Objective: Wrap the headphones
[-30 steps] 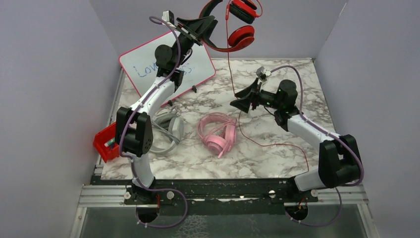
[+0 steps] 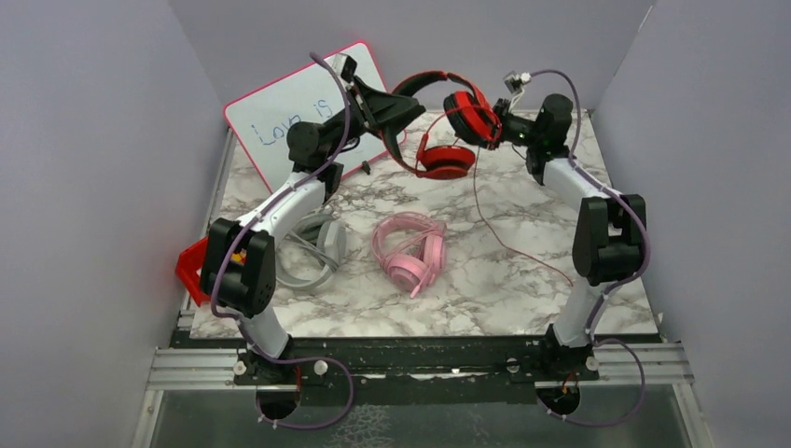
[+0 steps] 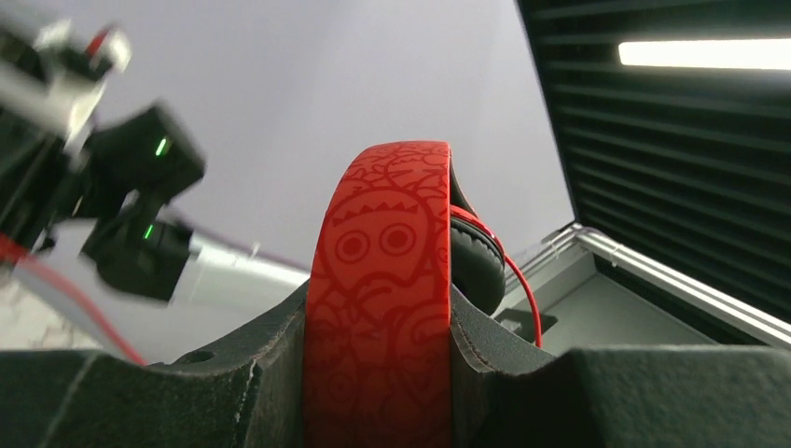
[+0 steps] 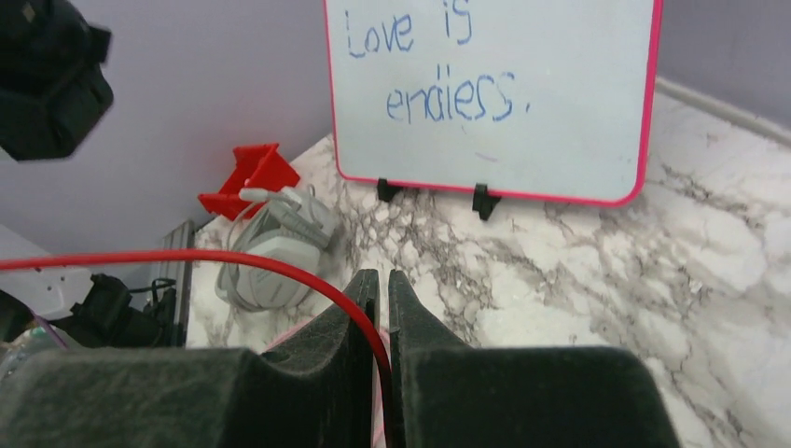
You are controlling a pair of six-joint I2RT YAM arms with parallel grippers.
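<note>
Red-and-black headphones (image 2: 448, 161) hang in the air over the back of the table, gripped on the headband by my left gripper (image 2: 399, 112). The band (image 3: 378, 280), printed with cartoon faces, fills that gripper's fingers in the left wrist view. My right gripper is shut on the thin red cable (image 4: 280, 269), which arcs into its fingers. In the top view the right gripper is partly behind an ear cup (image 2: 471, 117); the cable trails from there down across the table toward the front right.
Pink headphones (image 2: 420, 271) lie mid-table, grey headphones (image 2: 331, 247) left of them. A whiteboard (image 2: 275, 93) stands at the back left on small stands. A red bin (image 2: 189, 271) sits at the left edge. The right half of the marble table (image 2: 513, 299) is mostly clear.
The left gripper has come lower and right with the headphones. My right gripper has moved up toward the back, alongside them, shut on the cable, which now runs differently across the table.
</note>
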